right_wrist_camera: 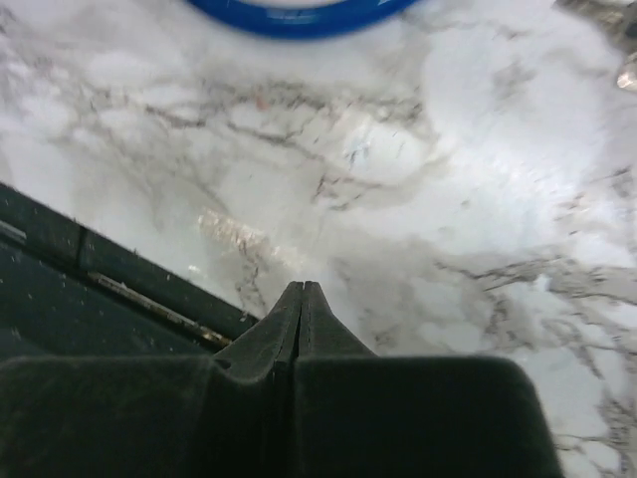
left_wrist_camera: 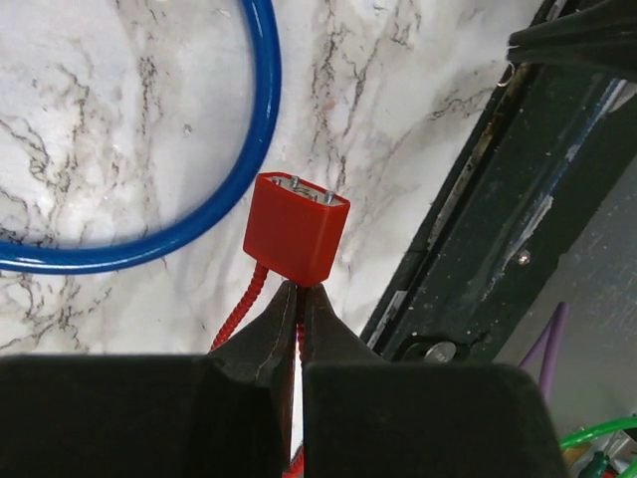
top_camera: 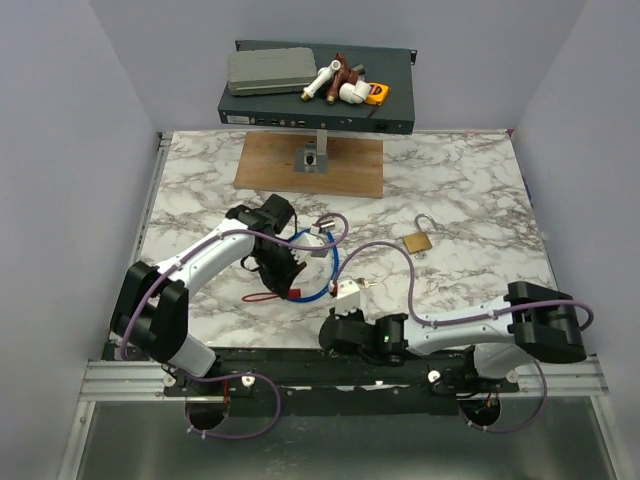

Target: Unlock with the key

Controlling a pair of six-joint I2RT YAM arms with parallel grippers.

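Note:
In the left wrist view, a red block (left_wrist_camera: 296, 229) with metal pins on its top and a red cord (left_wrist_camera: 242, 307) sits at my left gripper's (left_wrist_camera: 301, 289) tips, which are shut on it. From above, that block (top_camera: 294, 293) shows beside the blue loop (top_camera: 336, 262). My right gripper is shut, nothing between its fingers. Its tip (left_wrist_camera: 523, 48) hovers by the table's front edge, where a small curved metal bit (left_wrist_camera: 507, 76) lies outside the fingers. Small silver keys (top_camera: 366, 283) rest on the marble. Farther back lies a brass padlock (top_camera: 417, 242).
A wooden board (top_camera: 345, 165) with a metal plate stands at the back. The dark shelf (top_camera: 230, 105) behind it carries a grey case and other items. Bare marble (top_camera: 480, 210) is at the right. A dark gap runs along the front edge.

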